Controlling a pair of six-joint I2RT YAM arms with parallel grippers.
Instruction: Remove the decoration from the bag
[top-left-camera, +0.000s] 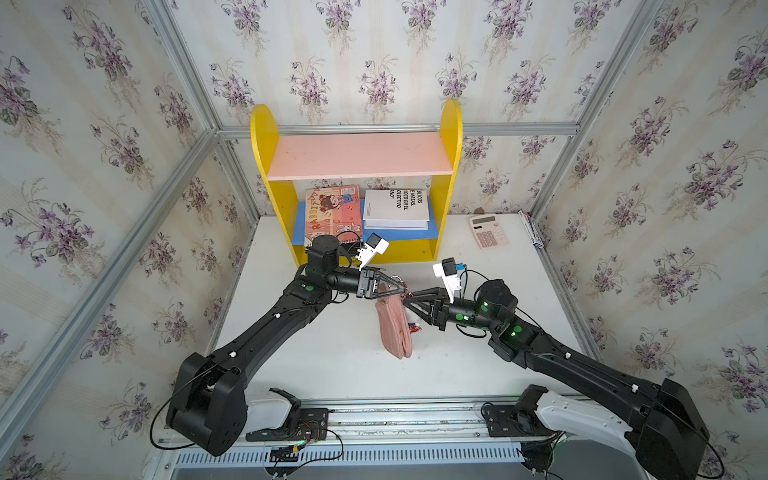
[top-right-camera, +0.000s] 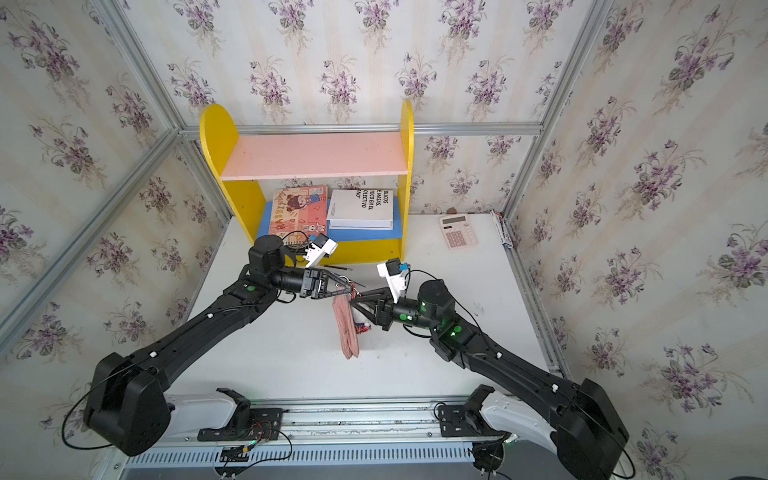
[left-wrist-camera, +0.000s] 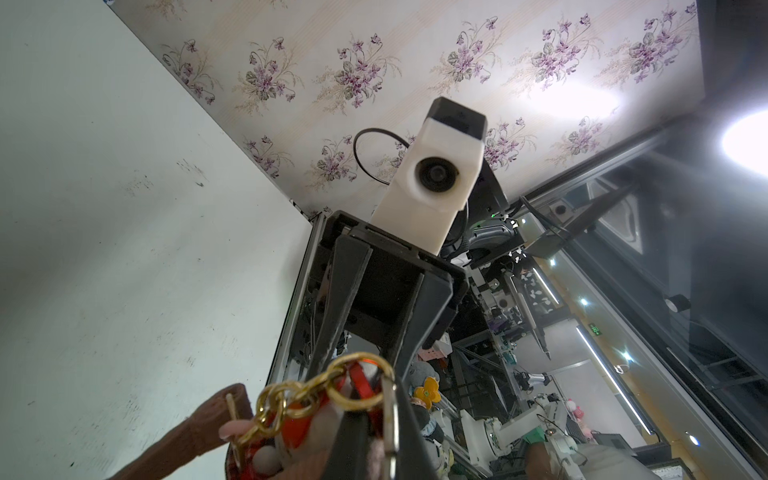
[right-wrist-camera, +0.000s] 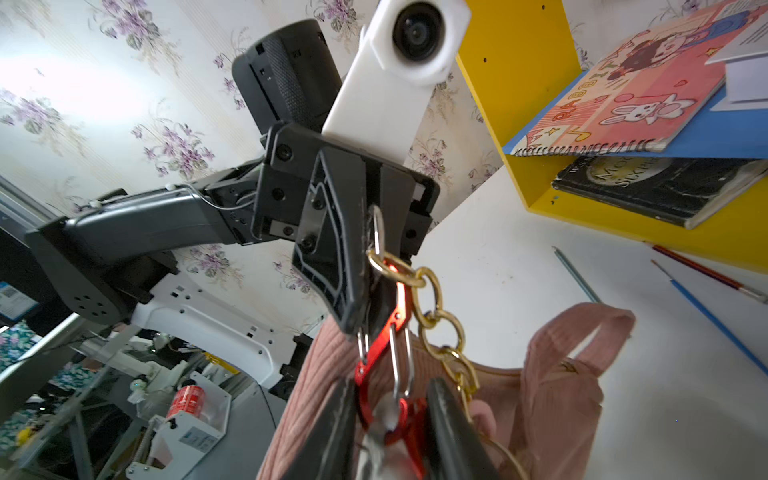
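Note:
The pink bag (top-left-camera: 393, 332) hangs between my grippers, mid-table. Its decoration shows in the right wrist view: gold chain (right-wrist-camera: 437, 316), red carabiner (right-wrist-camera: 376, 356) and silver rings. My left gripper (top-left-camera: 400, 288) is at the top of the bag, close round the chain and rings; my right gripper (top-left-camera: 408, 299) meets it from the lower right, its blurred fingers beside the red carabiner. Whether either gripper grips these parts is hard to tell.
A yellow shelf (top-left-camera: 448, 128) with books stands at the back, pencils (right-wrist-camera: 576, 270) before it. A pink calculator (top-left-camera: 488, 231) lies at back right. The front table is clear.

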